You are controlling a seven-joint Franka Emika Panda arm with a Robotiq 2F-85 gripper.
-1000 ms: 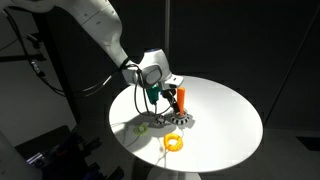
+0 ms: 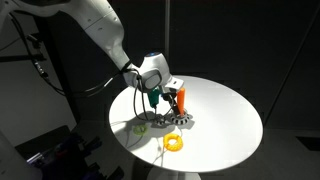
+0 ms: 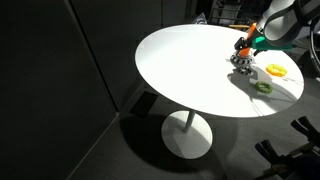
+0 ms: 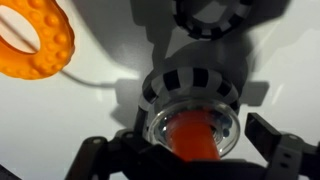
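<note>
An orange-red post (image 2: pixel 181 101) stands upright on the white table, with a black-and-white ring (image 2: pixel 182 119) around its base. In the wrist view the orange top (image 4: pixel 192 136) sits inside a pale, clear-looking round rim, and the banded ring (image 4: pixel 188 80) shows behind it. My gripper is open, one dark finger (image 4: pixel 128 154) left of the post and the other at its right. Whether either finger touches the post cannot be told. From the side, the gripper is close beside the post's upper part.
A second black-and-white ring (image 2: pixel 160 121) lies beside the post. Nearer the front edge are a yellow-orange ring (image 2: pixel 173 143) and a green ring (image 2: pixel 139 128). The table's right side (image 2: pixel 230 120) is clear.
The arm and gripper have shifted slightly down and to the right, toward the post. The post and the rings look unmoved.
</note>
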